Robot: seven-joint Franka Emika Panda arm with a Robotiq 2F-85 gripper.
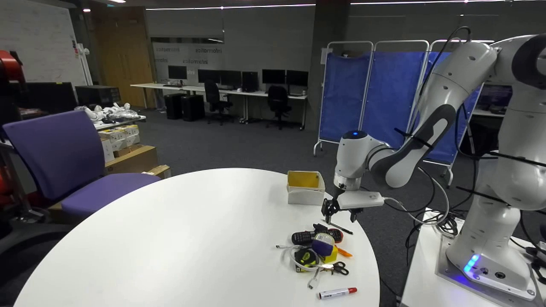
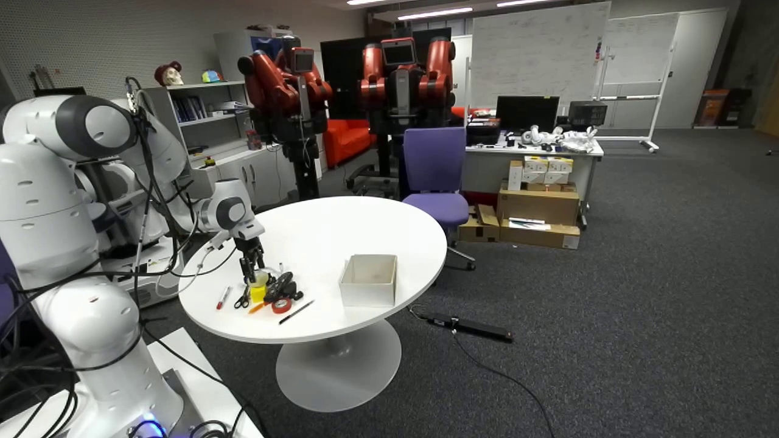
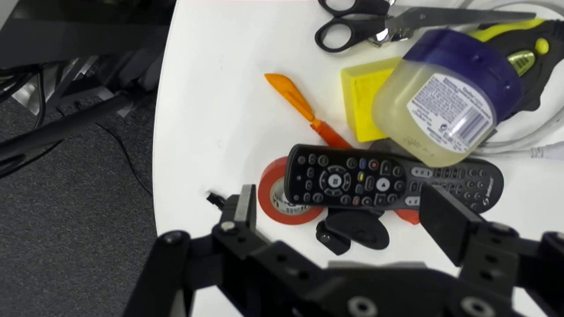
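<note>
With its fingers wide apart and empty, my gripper is low over the table's right side. In exterior view 1 the gripper [image 1: 340, 217] is above the dark pen [image 1: 341, 228], behind the pile. The wrist view shows a black remote [image 3: 338, 177] resting partly on a roll of red tape [image 3: 270, 211]. A jar with a purple lid [image 3: 423, 100] leans over the remote and a yellow block [image 3: 365, 90]. An orange tool [image 3: 291, 95] runs under the remote. Black scissors [image 3: 359, 26] lie beyond, with a tape measure [image 3: 547, 58] behind the jar.
An open white box [image 1: 305, 197] stands at the table's back right edge. A red-capped marker [image 1: 335, 293] lies at the front, and a white cable [image 1: 292, 253] loops beside the pile. The left and middle of the white table [image 1: 179, 240] are clear.
</note>
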